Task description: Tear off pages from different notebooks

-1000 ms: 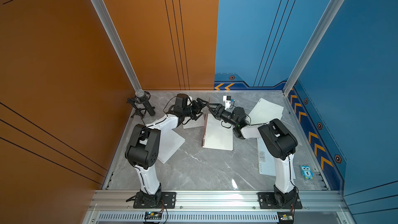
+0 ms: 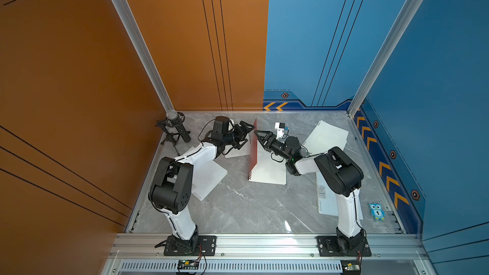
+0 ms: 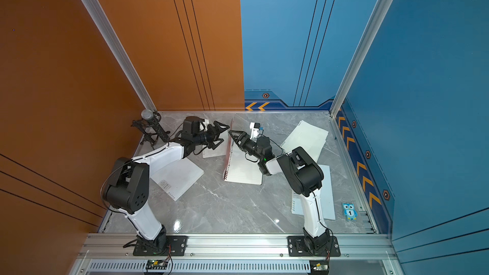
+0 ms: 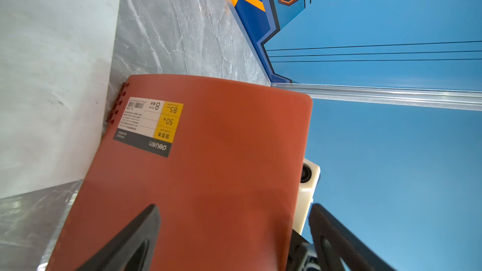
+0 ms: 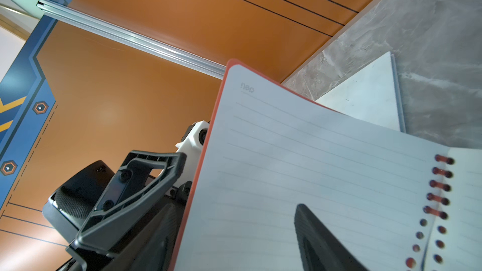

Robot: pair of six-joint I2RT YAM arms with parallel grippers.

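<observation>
In the middle of the table a spiral notebook (image 2: 269, 170) lies open, a ruled page flat on its right side. Its red cover (image 4: 211, 145) stands up from the coil, with a ruled white page (image 5: 301, 170) facing right. To the left of this standing cover is my left gripper (image 2: 249, 134), open, its fingers apart in the left wrist view. From the other side my right gripper faces the ruled page, also open, its finger pads spread. The standing edge crosses between the fingers in both wrist views; contact cannot be told.
A white notebook (image 2: 208, 179) lies left, another (image 2: 328, 136) back right, and a pale blue one (image 2: 327, 196) under the right arm. A small owl figure (image 2: 377, 210) sits front right. A black tripod (image 2: 177, 127) stands back left. The front middle is clear.
The red cover now shows more of its face in the top left view, where it was nearly edge-on. My left elbow has shifted left and the right arm slightly left.
</observation>
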